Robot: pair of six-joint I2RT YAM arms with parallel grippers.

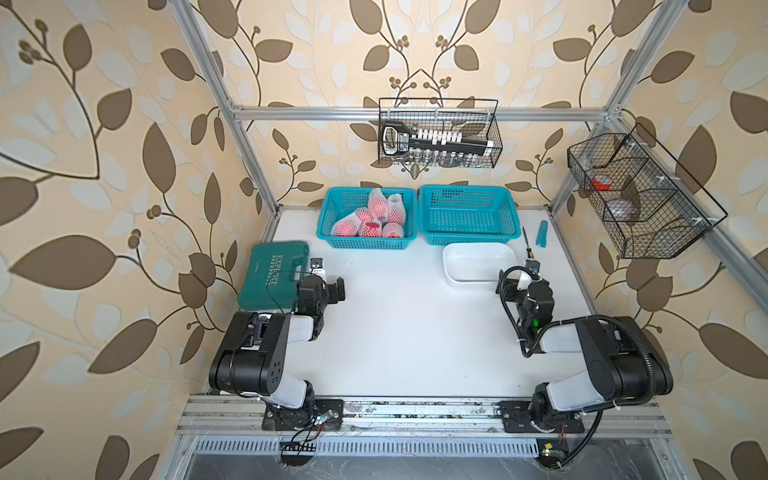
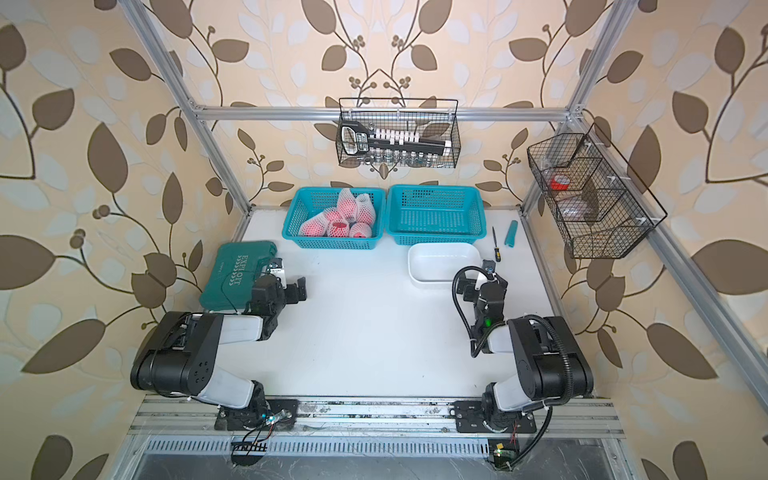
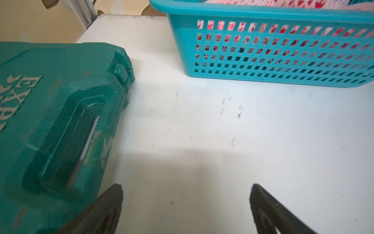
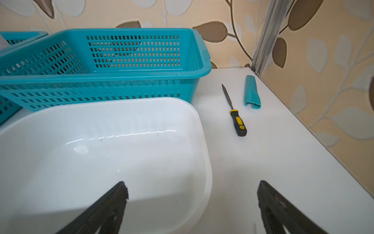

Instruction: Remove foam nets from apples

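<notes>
Several red apples in whitish-pink foam nets (image 1: 373, 228) lie in the left teal basket (image 1: 368, 243) at the back of the table. The teal basket to its right (image 1: 470, 237) looks empty. In front of that one stands an empty white tub (image 1: 479, 280). My left gripper is open over bare table beside the green case, short of the apple basket. Open as well, my right gripper hovers by the right end of the white tub, with nothing between its fingers.
A green tool case (image 1: 276, 276) lies at the left edge, close to the left arm. At the right back are a black-and-yellow file (image 4: 237, 122) and a teal handle piece (image 4: 252, 91). The table's middle is clear. Wire baskets (image 1: 440, 152) hang from the frame above.
</notes>
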